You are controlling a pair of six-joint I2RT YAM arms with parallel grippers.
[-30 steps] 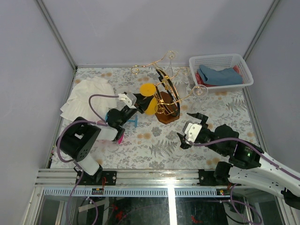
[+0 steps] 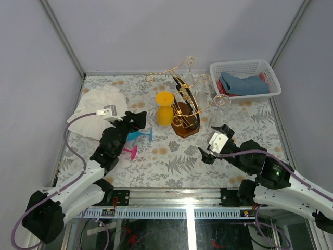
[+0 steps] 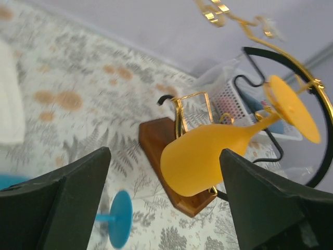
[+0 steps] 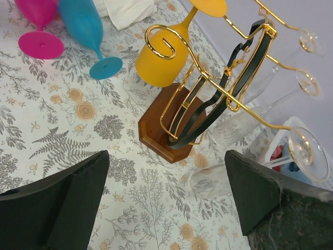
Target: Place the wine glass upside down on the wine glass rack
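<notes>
The yellow wine glass (image 2: pixel 165 115) hangs upside down from the gold and black rack (image 4: pixel 229 96), bowl low and round foot up on a rack arm. Seen from the left wrist, its bowl (image 3: pixel 195 161) lies beyond the fingertips, clear of them. My left gripper (image 2: pixel 136 119) is open to the left of that glass, nothing between its fingers. A blue glass (image 4: pixel 83 23) and a pink glass (image 4: pixel 39 15) lie on their sides at the left. My right gripper (image 2: pixel 215 144) stands open and empty, front right of the rack's wooden base (image 2: pixel 186 130).
Clear glasses, one with its bowl (image 4: pixel 210 182) low, hang on the rack's right side. A white basket (image 2: pixel 244 69) with a blue cloth (image 2: pixel 243 84) stands at the back right. White cloth (image 2: pixel 98 110) lies at the left. The front middle of the table is free.
My left gripper has opened and drawn away leftward from the yellow glass, which stays hanging on the rack. The left forearm has swung as well. The right arm has barely shifted.
</notes>
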